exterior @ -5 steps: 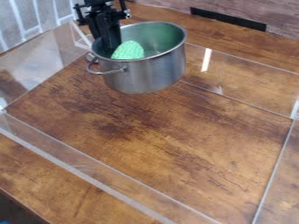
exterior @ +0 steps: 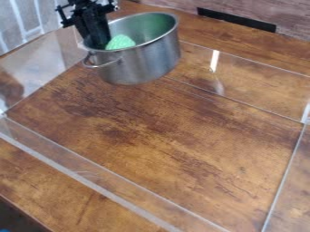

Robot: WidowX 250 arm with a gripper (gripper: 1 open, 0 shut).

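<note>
A steel pot [exterior: 140, 63] with a green inside hangs above the wooden board at the upper left, tilted slightly, with a green textured object [exterior: 119, 43] inside it. My black gripper [exterior: 94, 43] reaches down from the top edge to the pot's left rim and looks shut there; whether the thin rim is between its fingers is hard to see.
The wooden surface [exterior: 169, 154] is clear across the middle and front, bordered by transparent strips or panels. A wall with a dark slot runs along the top right, and a pale barred structure stands at the top left.
The pot and my gripper have moved left and slightly up, carrying the green object along inside.
</note>
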